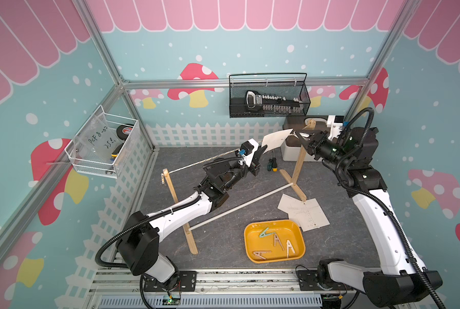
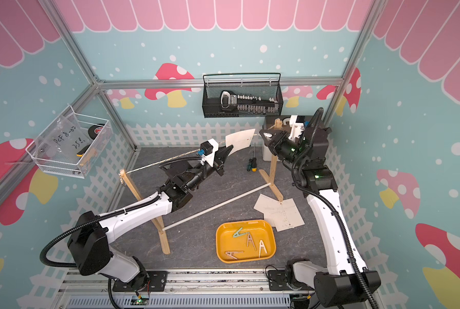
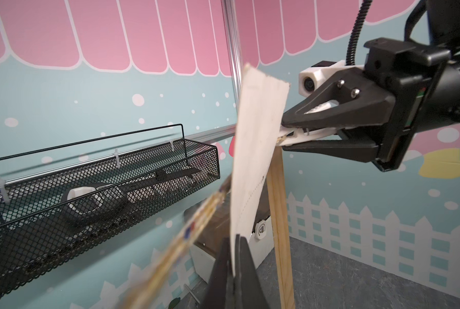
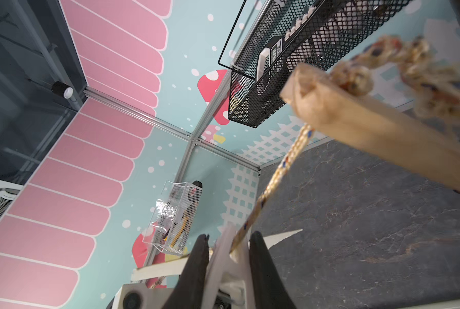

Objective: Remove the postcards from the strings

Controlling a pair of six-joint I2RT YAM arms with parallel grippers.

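A cream postcard (image 1: 276, 139) stands up beside the string (image 1: 204, 160), close to the right post. My left gripper is shut on its lower edge, below the string in the left wrist view. On the string, a white clothespin (image 4: 233, 275) sits between the fingers of my right gripper, which is shut on it. The string runs through the pin's tip in the right wrist view. Whether the pin still grips the card, I cannot tell. Two postcards (image 1: 312, 213) lie overlapping on the floor at the right.
A yellow tray (image 1: 247, 242) with several clothespins stands at the front. The wooden posts (image 1: 170, 186) carry the string, and a white bar (image 1: 245, 205) joins them low down. A black mesh basket (image 1: 268, 109) hangs on the back wall, with a box (image 1: 290, 152) below.
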